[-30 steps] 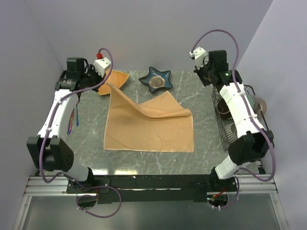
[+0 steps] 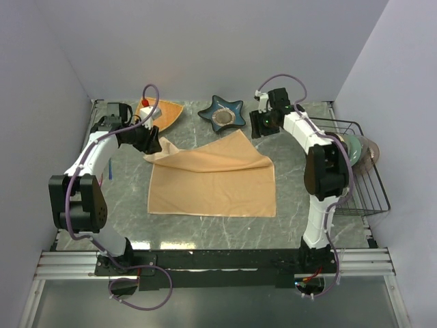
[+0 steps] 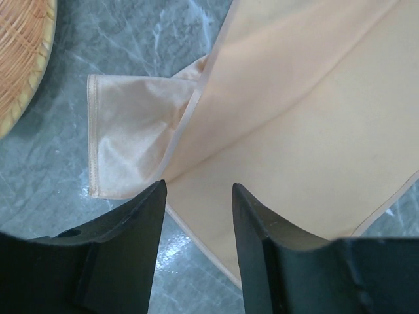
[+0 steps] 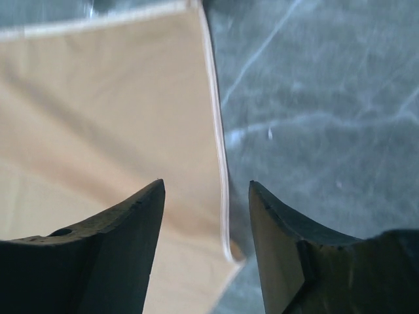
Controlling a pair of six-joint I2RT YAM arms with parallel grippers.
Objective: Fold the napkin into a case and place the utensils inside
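Note:
A peach napkin [image 2: 212, 191] lies on the grey marble table, its far side partly turned over toward the middle in an uneven fold. In the left wrist view a flap [image 3: 131, 134] at its far left corner sticks out rumpled beyond the fold. Just above that corner, my left gripper stands open, holding nothing. My right gripper is over the napkin's right edge [image 4: 219, 150], fingers apart with the edge visible between them and nothing gripped. Utensils [image 2: 110, 169] with coloured handles lie left of the napkin, partly hidden by the left arm.
Behind the napkin sits a blue star-shaped dish [image 2: 222, 114]. A woven basket [image 2: 171, 113] is at the back left, close to the left gripper. On the right stands a wire dish rack [image 2: 375, 191] with dishes. Bare table lies in front of the napkin.
The napkin's far left part, raised at the left gripper earlier, now lies down, released. The left gripper moved down. My right gripper came lower and leftward toward the napkin.

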